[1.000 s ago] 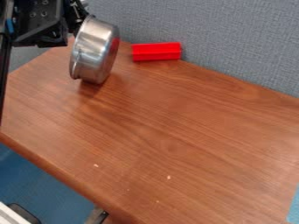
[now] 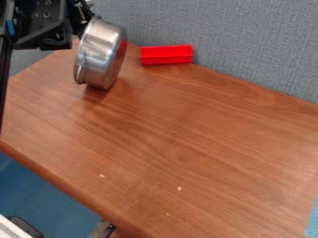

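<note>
A round steel pot [image 2: 99,54] stands on its side, tilted, near the back left of the wooden table [image 2: 174,149]. The black arm with my gripper [image 2: 74,20] is at the top left, just above and beside the pot; its fingers are mostly cut off or hidden behind the pot, so their state is hard to see. A red block [image 2: 165,55] lies to the right of the pot, against the grey back panel.
The grey fabric panel [image 2: 236,51] borders the table's back. The middle, front and right of the table are clear. Blue floor shows beyond the left edge.
</note>
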